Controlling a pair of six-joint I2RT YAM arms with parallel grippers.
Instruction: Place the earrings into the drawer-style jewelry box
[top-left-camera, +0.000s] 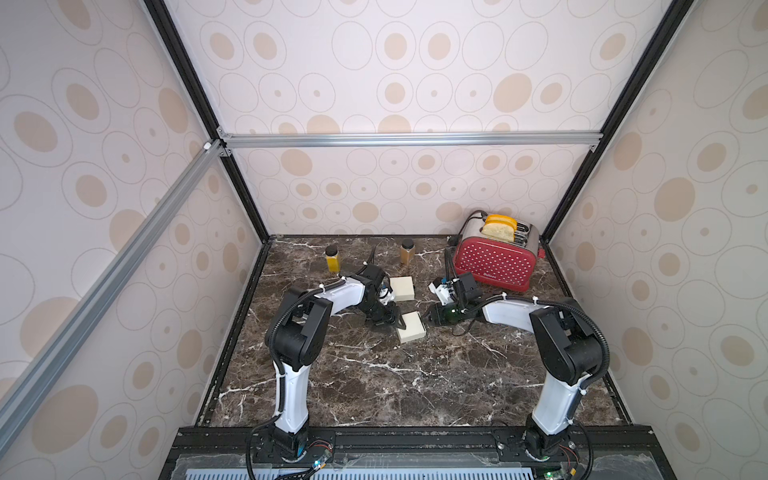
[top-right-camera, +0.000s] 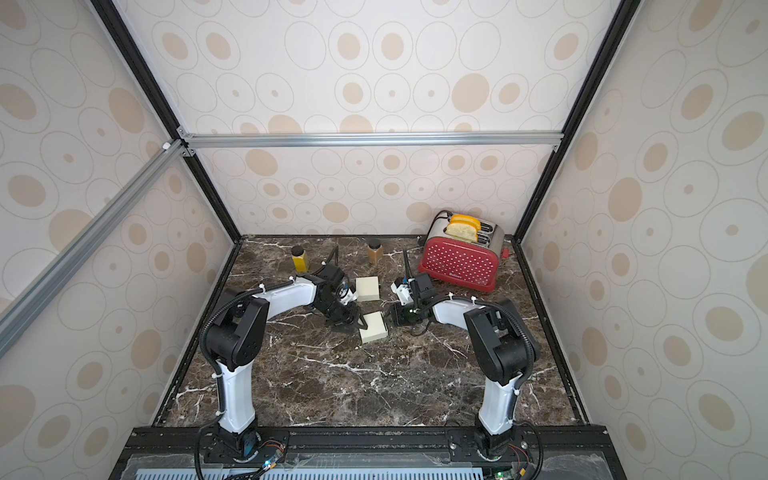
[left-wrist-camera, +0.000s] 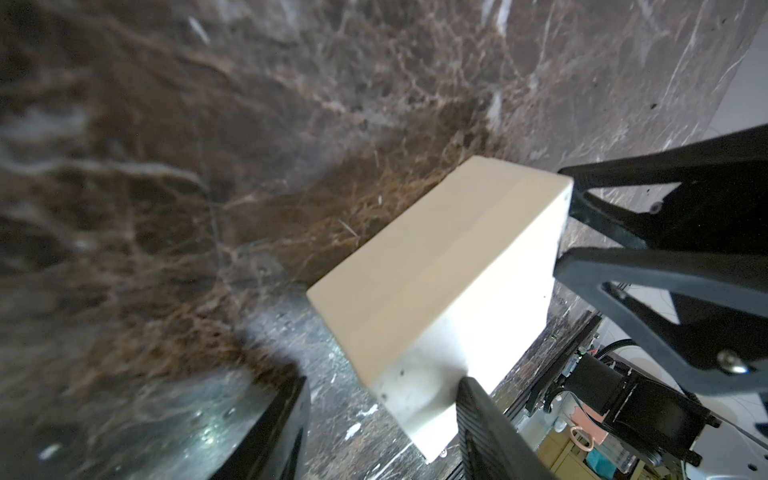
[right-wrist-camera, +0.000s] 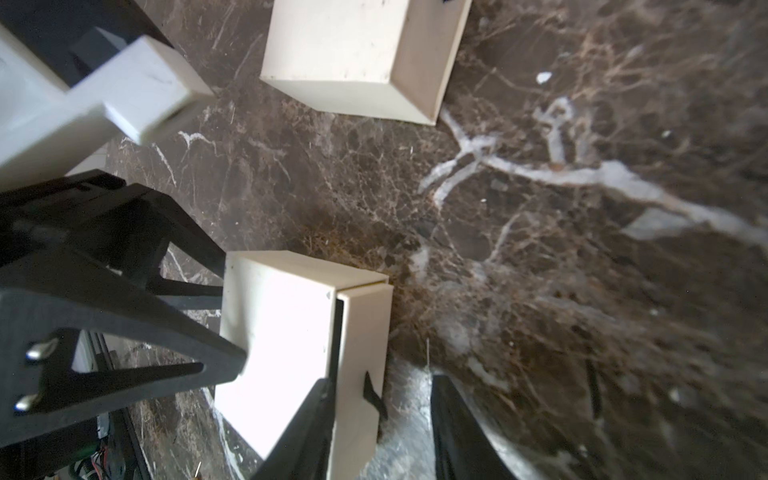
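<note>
A cream drawer-style box (top-left-camera: 412, 329) sits on the dark marble table between my two grippers. My left gripper has a corner of this box (left-wrist-camera: 436, 328) between its fingers, at the end away from the drawer. In the right wrist view, a narrow dark gap separates the drawer front (right-wrist-camera: 361, 344) from the body. My right gripper stands part open, its fingers on either side of the small dark knob (right-wrist-camera: 373, 396) and apart from each other. No earrings can be made out in any view.
A second cream box (top-left-camera: 402, 288) stands just behind the first. Farther back are a yellow jar (top-left-camera: 332, 260) and a brown jar (top-left-camera: 406, 253). A red toaster (top-left-camera: 496, 260) with bread fills the back right. The front of the table is clear.
</note>
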